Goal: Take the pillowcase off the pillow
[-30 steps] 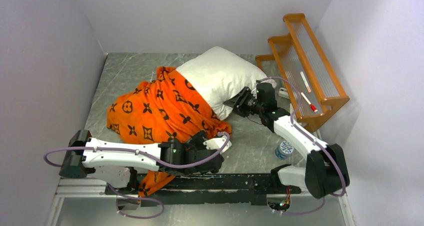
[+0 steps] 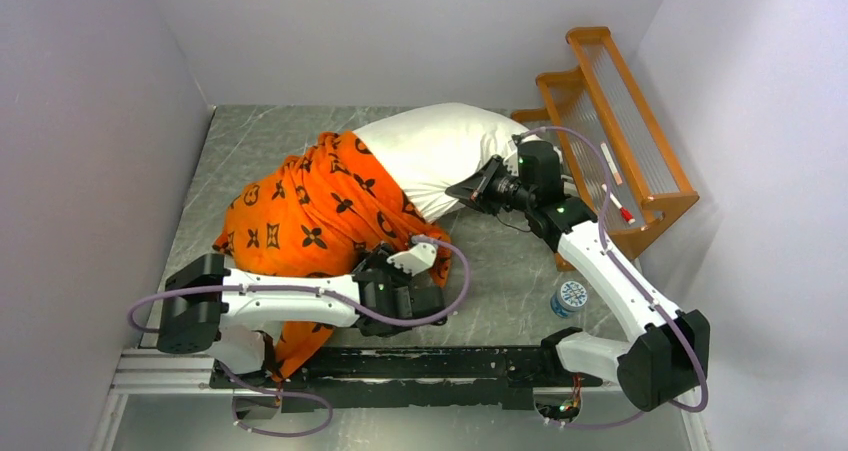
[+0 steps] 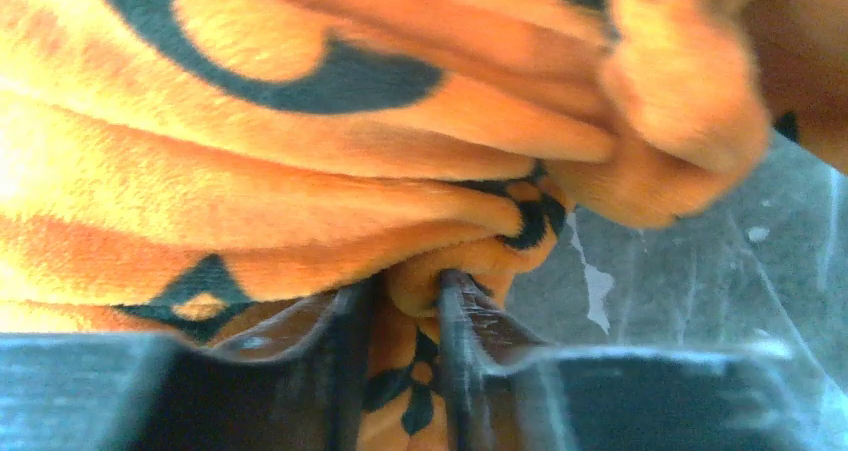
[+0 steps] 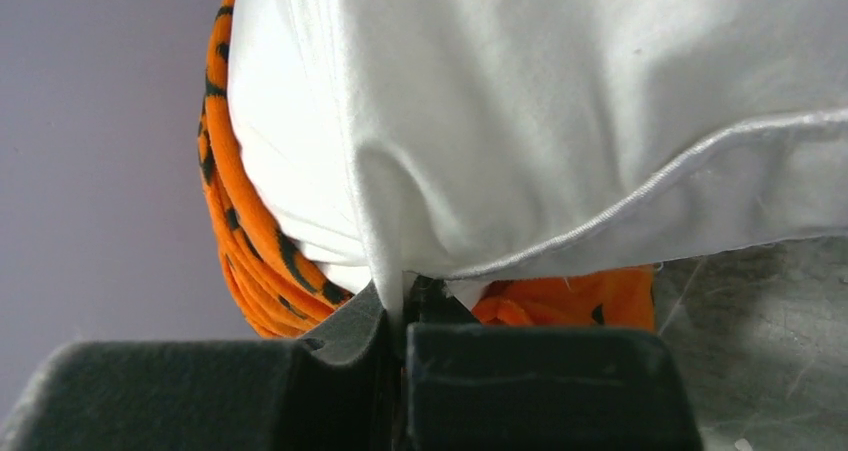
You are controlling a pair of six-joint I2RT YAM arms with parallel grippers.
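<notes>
The white pillow [image 2: 435, 149] lies slanted on the mat, its upper right part bare. Around its lower left part bunches the orange, dark-patterned pillowcase [image 2: 290, 216]. In the top view my right gripper [image 2: 462, 193] is at the pillow's right side. The right wrist view shows that gripper shut on a thin fold of white fabric. My left gripper is partly open at the pillowcase's lower right edge. Gathered orange cloth [image 3: 425, 281] shows in the narrow gap between its fingers; whether they touch it cannot be told.
A wooden rack [image 2: 640, 141] with markers stands at the right. A small blue-and-white jar [image 2: 570, 297] sits beside the right arm. Grey mat [image 2: 490, 281] is clear between the arms, and at the back left.
The left arm has shifted right and its gripper slightly back and left. The right gripper has closed on the pillow, whose right side is drawn out; more orange cloth bunches by the left gripper.
</notes>
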